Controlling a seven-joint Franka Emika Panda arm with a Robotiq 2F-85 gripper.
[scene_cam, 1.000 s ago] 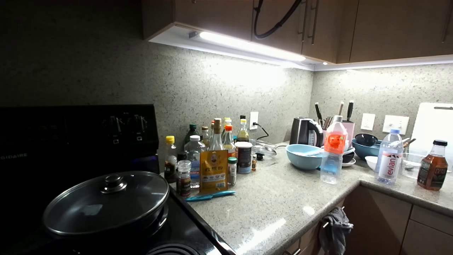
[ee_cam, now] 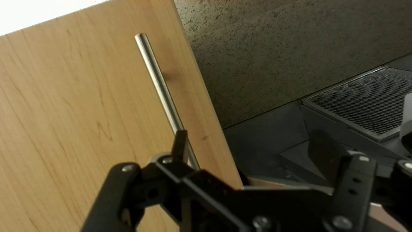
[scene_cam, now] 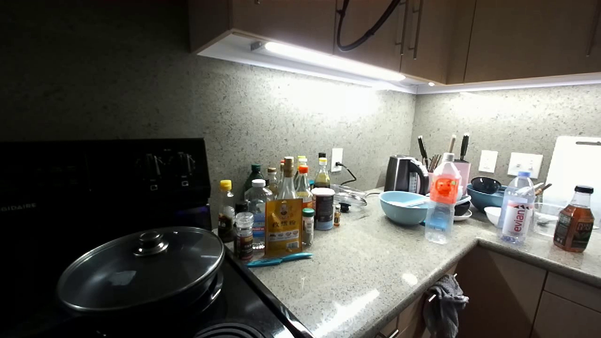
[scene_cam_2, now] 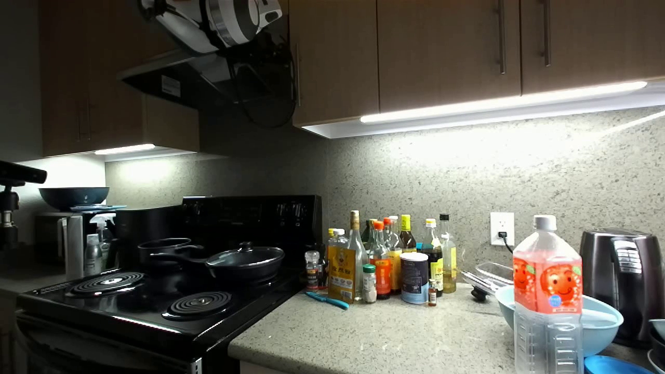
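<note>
In the wrist view a light wooden cabinet door fills the left side, with a slim silver bar handle near its right edge. My gripper is open, its fingers wide apart with nothing between them. The left finger overlaps the lower part of the handle; contact cannot be told. Past the door's edge, the right finger stands over the dark range hood area. From exterior view 2, the white arm shows high up near the range hood, its gripper hard to make out against the dark.
A mesh hood filter lies to the right in the wrist view. Below are a lidded pan on the stove, several bottles, a blue bowl and a kettle. A black cable hangs before the upper cabinets.
</note>
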